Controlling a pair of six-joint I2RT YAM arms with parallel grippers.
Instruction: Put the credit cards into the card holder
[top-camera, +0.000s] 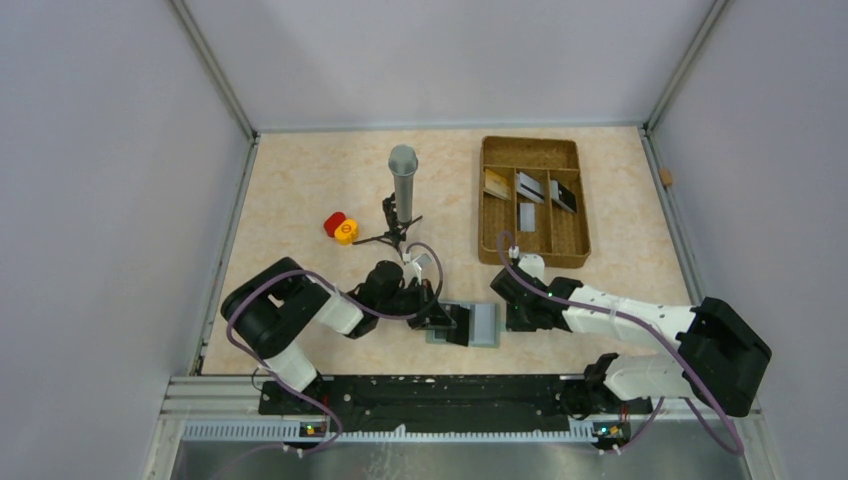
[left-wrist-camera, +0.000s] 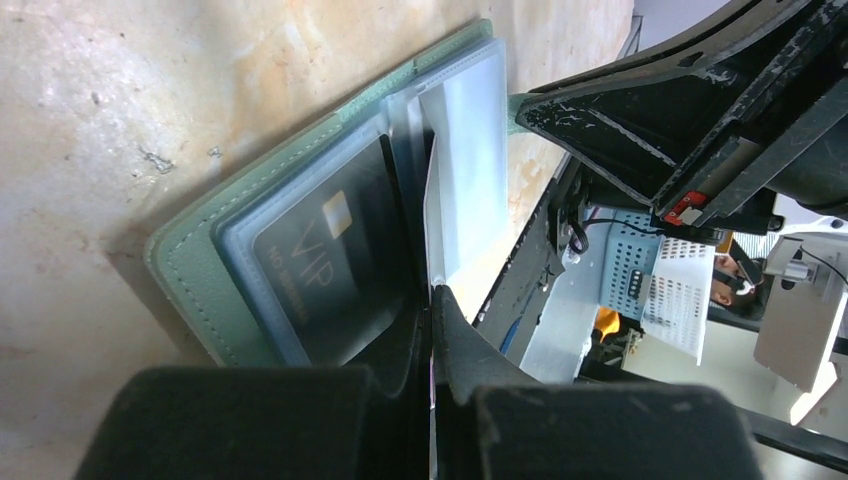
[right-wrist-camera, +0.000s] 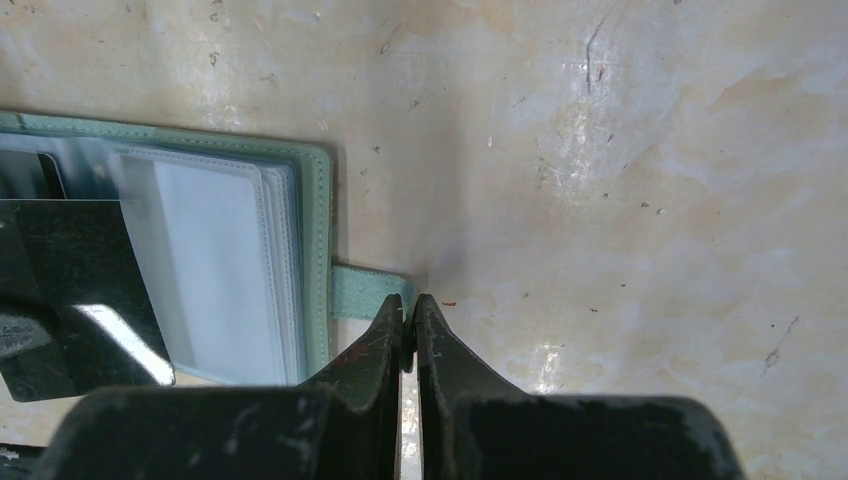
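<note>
On the table the green card holder (right-wrist-camera: 317, 220) lies open, its clear sleeves (right-wrist-camera: 215, 260) facing up. One sleeve shows a dark VIP card (left-wrist-camera: 325, 250) inside. My left gripper is shut on a thin black card, which stands nearly edge-on in the left wrist view, over the sleeves. Its leading edge lies along the opening of a whitish sleeve (left-wrist-camera: 475, 150); whether it has entered cannot be made out. My right gripper is shut on the holder's green tab (right-wrist-camera: 365, 292) at the right edge.
A brown divided tray (top-camera: 567, 248) at the back right holds several cards (top-camera: 530, 187). Behind the left arm stands a grey post on a black stand (top-camera: 403, 180), with red and yellow pieces (top-camera: 346, 231) to its left. Right of the holder the table is bare.
</note>
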